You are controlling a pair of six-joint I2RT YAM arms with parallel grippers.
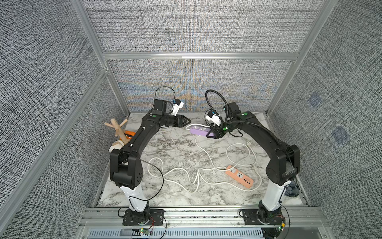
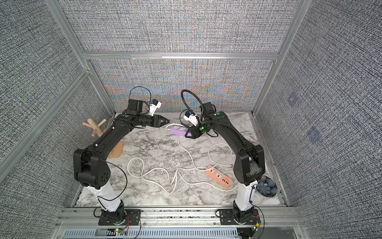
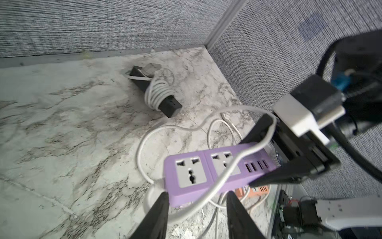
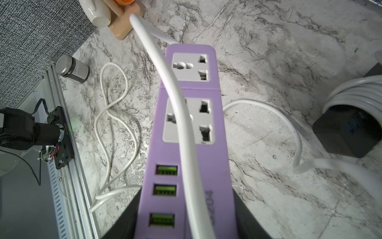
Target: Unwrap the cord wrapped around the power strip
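My right gripper (image 1: 210, 135) is shut across the USB end of the purple power strip (image 4: 187, 151). A white cord (image 4: 179, 111) arches lengthwise over the strip's top in both wrist views. My left gripper (image 1: 187, 121) hangs just left of and above the strip; in the left wrist view its fingertips (image 3: 160, 207) are apart at the bottom edge, near the cord, and whether they grip anything is unclear. An orange power strip (image 1: 238, 176) lies front right among loose white cords. A black strip (image 3: 169, 105) wound with white cord lies at the back.
A wooden rack (image 1: 119, 131) with a white mug stands at the left edge. A jar (image 4: 72, 68) lies near the front left. A dark round holder (image 2: 265, 185) sits front right. Bare table shows at the middle left.
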